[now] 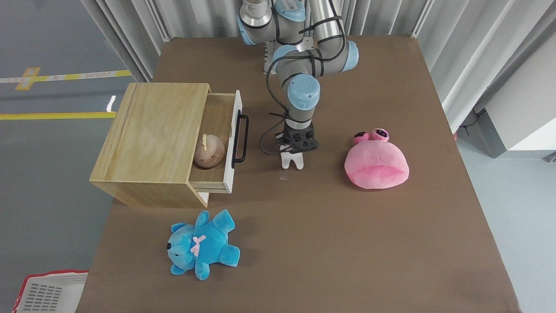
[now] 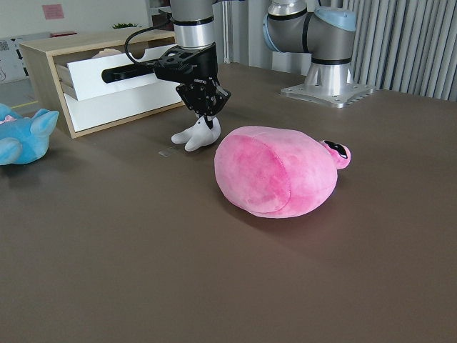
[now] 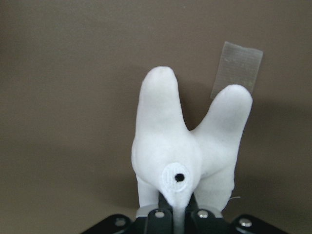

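My gripper [image 1: 295, 145] [image 2: 208, 114] points down at a small white plush toy [image 1: 292, 159] [image 2: 194, 137] [image 3: 165, 141] on the table beside the open drawer. The wrist view shows the toy between my fingers, which sit at the bottom edge; whether they are closed on it is unclear. A tan round smiling object [image 1: 210, 151] lies inside the drawer of the wooden cabinet [image 1: 146, 130].
A blue bear [image 1: 213, 240] lies in front of the cabinet. A pink plush [image 1: 376, 164] [image 2: 278, 175] sits to the right. The table's front right [image 1: 391, 250] is clear. A red-rimmed basket [image 1: 49, 292] stands off the table at lower left.
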